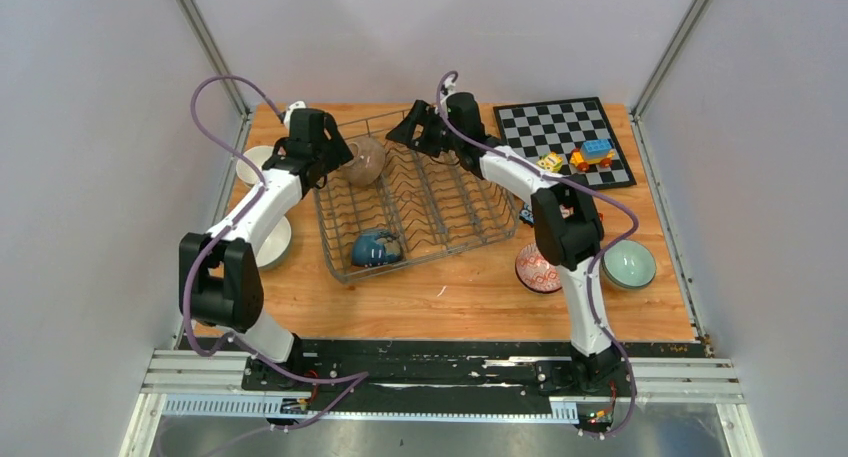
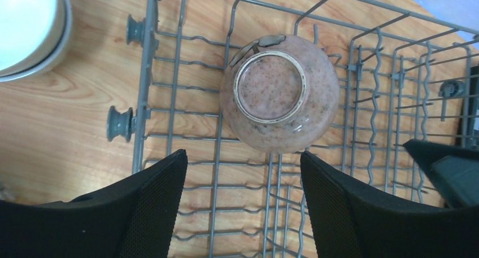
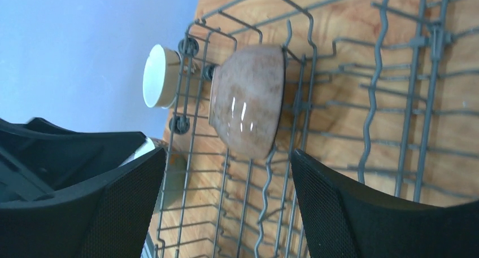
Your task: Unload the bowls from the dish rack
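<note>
A pinkish-brown bowl leans in the back left of the wire dish rack. The left wrist view shows the base ring of this brown bowl. My left gripper stands just above and in front of it, its fingers apart with nothing between them. Over the rack's back middle, to the bowl's right, is my right gripper; its fingers are open and empty, and the bowl lies beyond them in the right wrist view. A blue bowl rests at the rack's front left.
White bowls stand left of the rack. To its right are a red-patterned bowl and a green bowl. A checkered board with toys lies at the back right. The front middle of the table is clear.
</note>
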